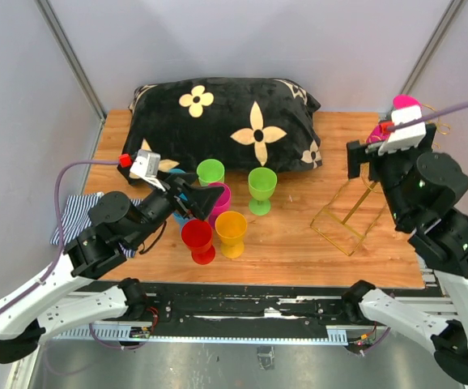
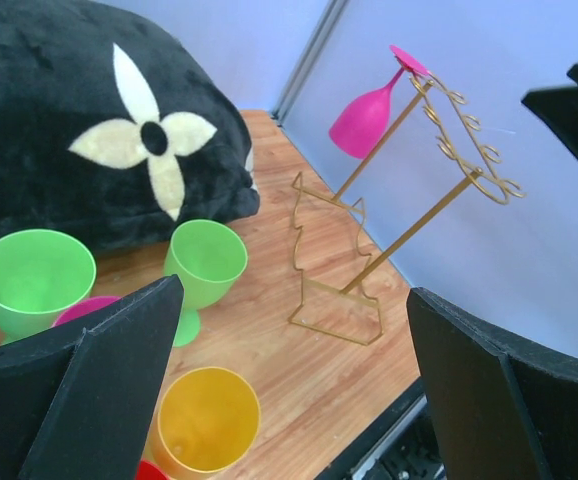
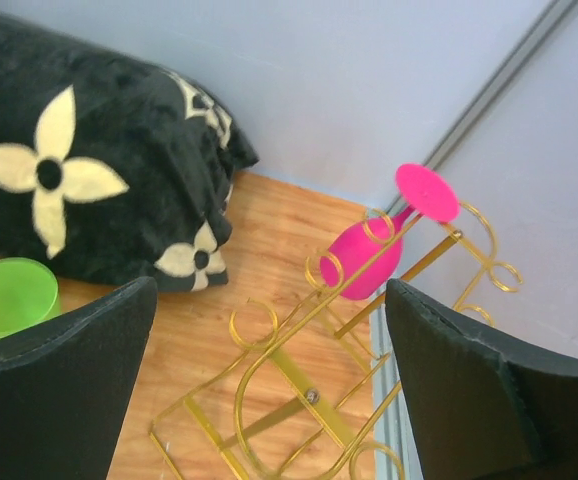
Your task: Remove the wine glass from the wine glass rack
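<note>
A pink wine glass (image 2: pixel 361 120) hangs upside down by its foot at the back end of the gold wire rack (image 3: pixel 309 390), on the right of the table. In the top view my right gripper (image 1: pixel 388 154) is over the rack, in front of the glass and partly covering it. In the right wrist view its open fingers frame the rack, with the glass (image 3: pixel 364 255) beyond them. My left gripper (image 1: pixel 200 194) is open above the group of cups, with nothing between its fingers.
Green, magenta, yellow (image 1: pixel 232 231), red (image 1: pixel 198 239) and blue cups stand in the middle of the wooden table (image 1: pixel 291 259). A black flowered cushion (image 1: pixel 218 130) lies along the back, a striped cloth at the left. Bare table lies between cups and rack.
</note>
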